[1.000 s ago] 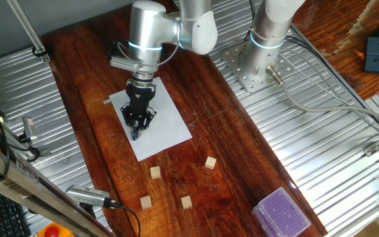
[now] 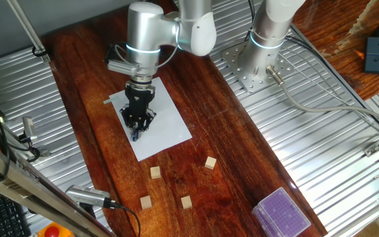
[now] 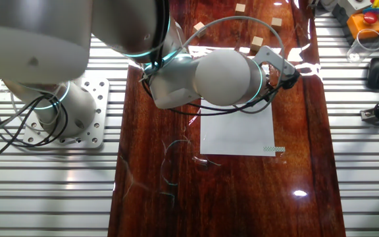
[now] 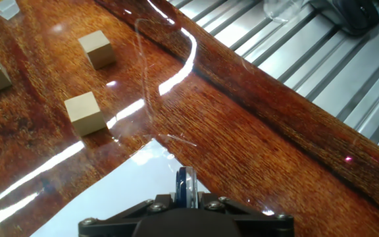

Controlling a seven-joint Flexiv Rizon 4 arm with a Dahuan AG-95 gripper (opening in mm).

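Observation:
Over the white sheet of paper, my gripper points down in exterior view 1. In the wrist view the gripper is shut on a slim dark-blue and clear object, which looks like a pen or marker. Its tip and whether it touches the paper are hidden. No marks can be made out on the visible part of the sheet. The arm covers the gripper in exterior view 2.
Several wooden cubes, among them one near cube, stand beyond the paper. A purple box sits at the table's lower right. A camera stands at the left edge. Bare wood surrounds the paper.
The arm and gripper have shifted very slightly to the left in exterior view 1. The paper, cubes and box have stayed where they were.

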